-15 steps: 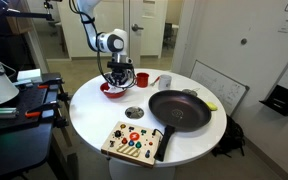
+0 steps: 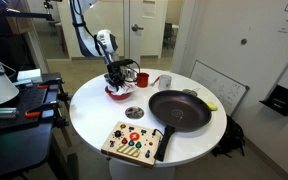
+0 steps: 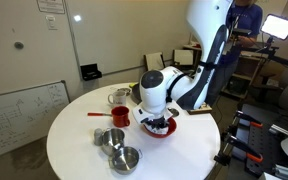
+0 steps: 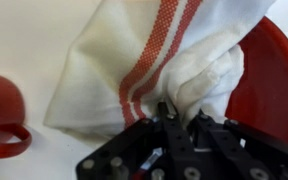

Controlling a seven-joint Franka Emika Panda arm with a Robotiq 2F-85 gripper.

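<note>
A white cloth with red stripes [image 4: 149,60] is pinched in my gripper, which is shut on a bunched part of it. The cloth spreads out over the rim of a red bowl [image 4: 272,75] in the wrist view. In exterior view 1 the red bowl [image 2: 111,101] stands on the white table, with white cloth [image 2: 120,91] at its top right. From the other side, the cloth [image 3: 160,126] shows in and over the bowl [image 3: 174,132], directly below the arm.
A red mug [image 3: 120,116] stands close to the bowl. Metal bowls [image 3: 125,160] sit nearby. Farther along the table are a black frying pan [image 2: 181,111] and a wooden panel with knobs [image 2: 132,144]. The table's near left is bare.
The arm has shifted a little and tilted above the bowl. More white cloth now shows over the bowl's right side than a second ago, when it lay lower.
</note>
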